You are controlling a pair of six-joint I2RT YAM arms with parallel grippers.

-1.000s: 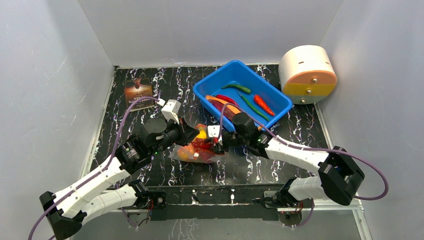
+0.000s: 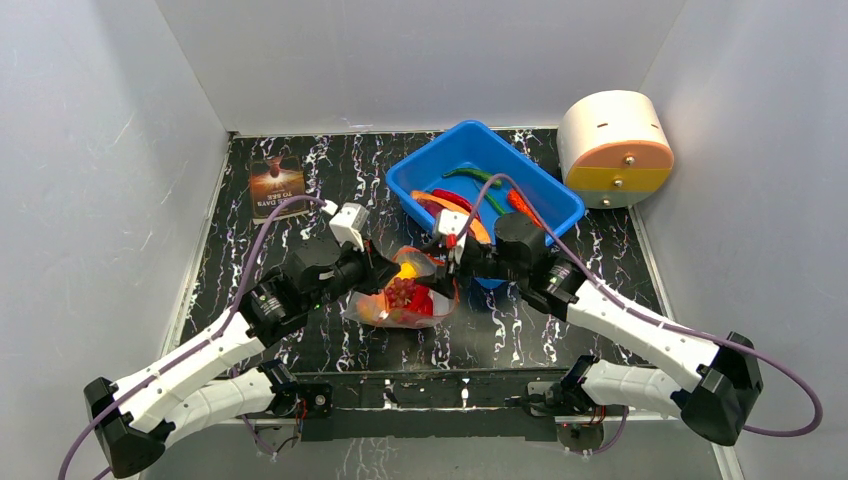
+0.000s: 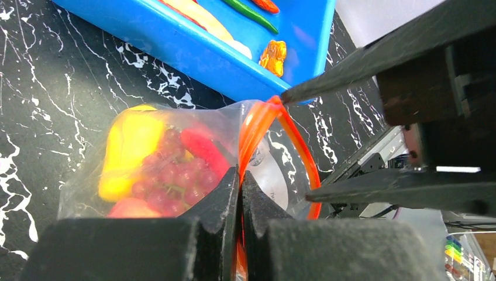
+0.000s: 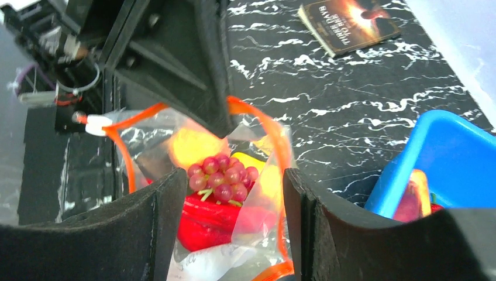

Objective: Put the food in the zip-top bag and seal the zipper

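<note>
The clear zip top bag with an orange zipper rim lies mid-table, its mouth spread open. Inside it are red grapes, a yellow food item and a red one. My left gripper is shut on the bag's rim, the orange strip showing between its fingers. Open around the other part of the mouth, my right gripper has its fingers spread wide. One of its fingertips is at the orange rim; whether it touches is unclear. A white zipper slider shows at one rim corner.
Behind the bag stands a blue bin holding peppers and other food. A small drawer cabinet is at the back right, and a book lies at the back left. The table's left side is otherwise clear.
My right gripper has moved up and back, and its fingers are now spread. The bag's mouth is wider. My left arm has shifted only slightly.
</note>
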